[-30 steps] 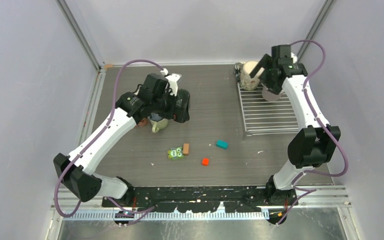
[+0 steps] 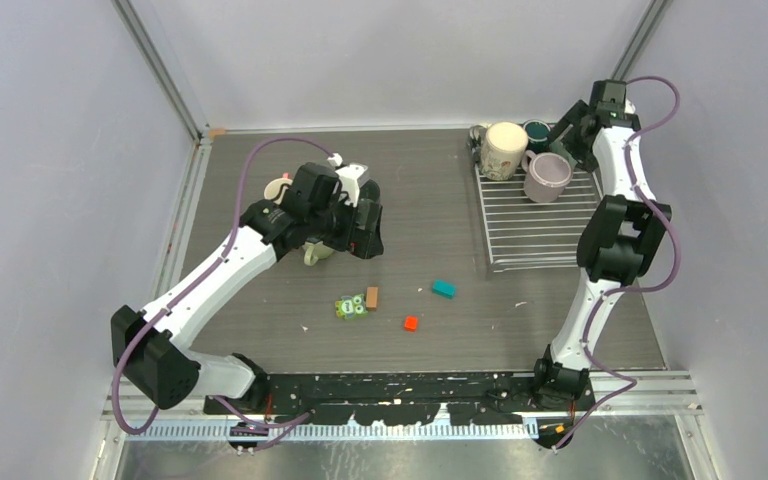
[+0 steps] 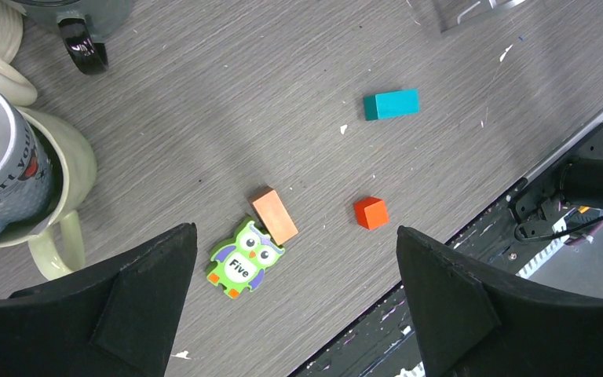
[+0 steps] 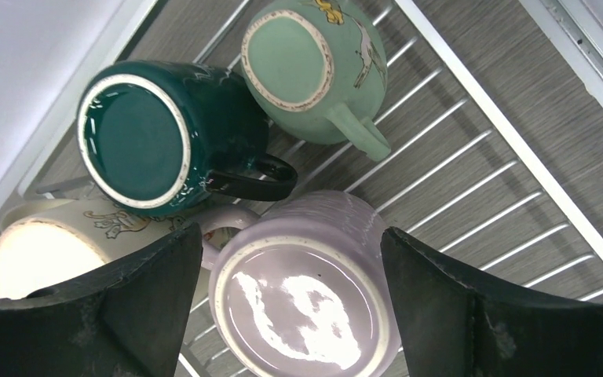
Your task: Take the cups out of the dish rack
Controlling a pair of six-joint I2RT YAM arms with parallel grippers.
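Note:
In the wire dish rack [image 2: 535,235] at the back right lie several cups: a cream mug [image 2: 503,145], a pink mug [image 4: 306,306], a dark green mug [image 4: 133,137] and a pale green cup [image 4: 290,63]. My right gripper hangs open over them, nothing held, fingers either side of the pink mug's upper part in its wrist view. My left gripper is open and empty over the table's left, beside unloaded cups, among them a cream-green mug [image 3: 74,157] with a printed mug [image 3: 0,133] inside and a grey mug [image 3: 86,23].
Loose toys lie at the front middle: an owl piece [image 3: 243,259], an orange-brown block [image 3: 273,214], a red cube [image 3: 370,212] and a teal block [image 3: 391,104]. The middle of the table is clear; walls close in at back and sides.
My right gripper has moved rightward and back. My left gripper moved slightly toward the front.

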